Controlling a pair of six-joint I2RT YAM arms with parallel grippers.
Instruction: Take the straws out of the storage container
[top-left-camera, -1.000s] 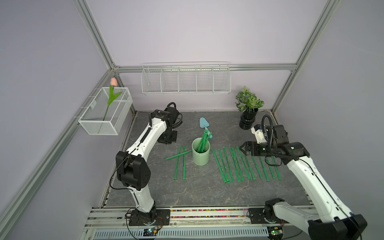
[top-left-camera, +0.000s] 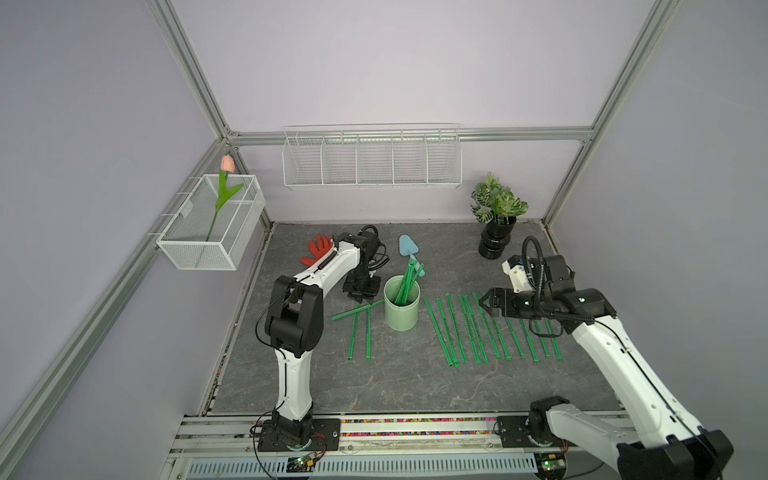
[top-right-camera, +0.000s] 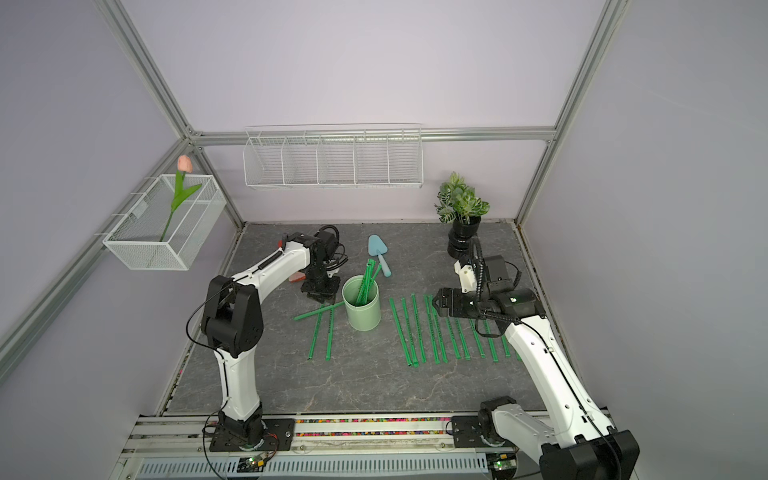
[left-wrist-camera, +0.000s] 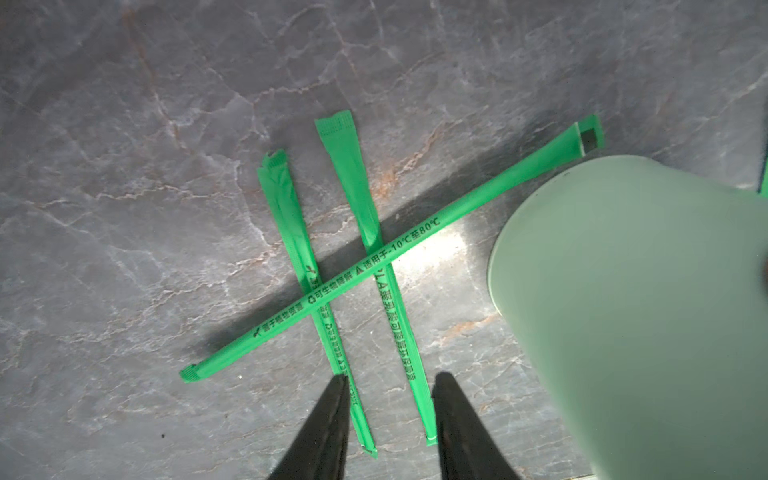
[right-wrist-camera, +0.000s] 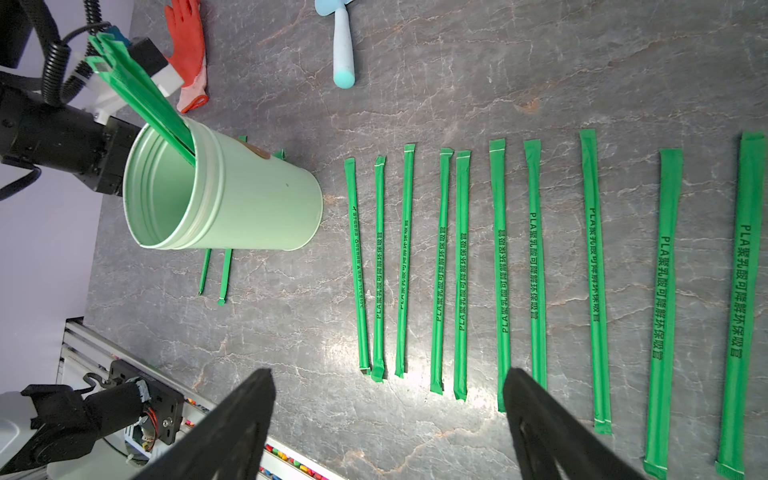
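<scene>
The mint storage container (top-left-camera: 401, 314) stands mid-table with a bunch of green straws (top-left-camera: 406, 280) upright in it. A straw (left-wrist-camera: 480, 200) lies slantwise across two others left of the container. My left gripper hangs open and empty over these straws, beside the container. My right gripper is open and empty above the row of straws (right-wrist-camera: 502, 272) laid out right of the container.
A red glove (right-wrist-camera: 188, 44) and a blue trowel (top-left-camera: 408, 246) lie at the back, a potted plant (top-left-camera: 500, 208) at back right. Wire baskets (top-left-camera: 372, 160) hang on the walls. The front table strip is clear.
My left arm has swung right and forward, bringing its gripper beside the container and uncovering the red glove. The straws look unmoved; the right arm has barely shifted.
</scene>
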